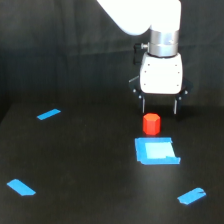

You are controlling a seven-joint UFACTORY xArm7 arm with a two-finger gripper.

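A red block (pixel 151 124) stands on the dark table, just behind a square outlined in blue tape (pixel 142 151) with a pale patch (pixel 159 150) inside it. My gripper (pixel 160 106) points down above and behind the block in the picture, its two thin dark fingers spread wide. Nothing shows between them. The block sits a little left of the middle of the gap. How far the fingertips are from it in height or depth is hard to tell.
Short blue tape strips mark the table at the back left (pixel 49 114), front left (pixel 21 187) and front right (pixel 191 196). The left and middle of the table are clear. A dark curtain (pixel 60 60) hangs behind.
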